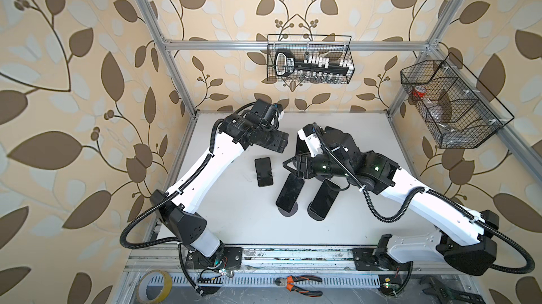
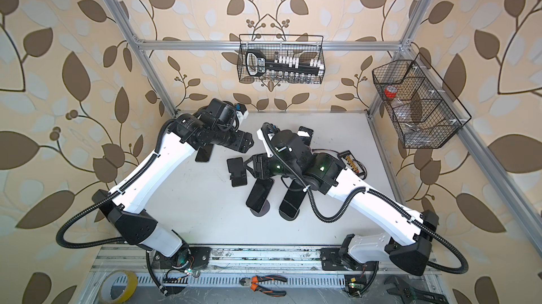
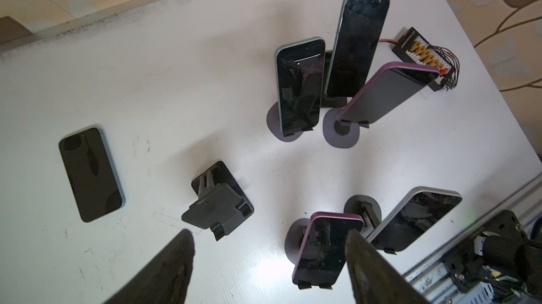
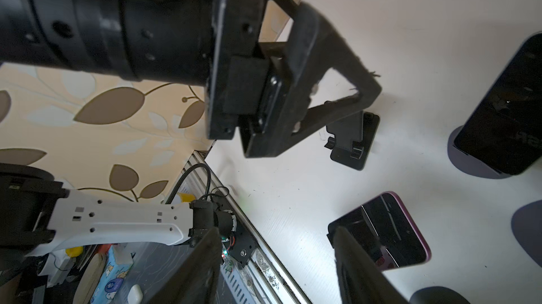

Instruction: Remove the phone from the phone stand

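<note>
My left gripper is over the table, its fingers apart in the left wrist view with nothing held. A phone lies flat [image 3: 90,174] at the left; near it stands an empty phone stand [image 3: 217,208]. Phones rest on stands: a pink-rimmed one [image 3: 327,250], a silver one [image 3: 417,219], and several at the back [image 3: 299,89]. My right gripper hangs above the stands; blurred fingers show in the right wrist view, and beyond them phones and the empty stand on the table.
A small board with wires [image 3: 423,55] lies at the back right. Wire baskets [image 1: 310,61] hang above the table. The left part of the table [image 3: 141,106] has bare room.
</note>
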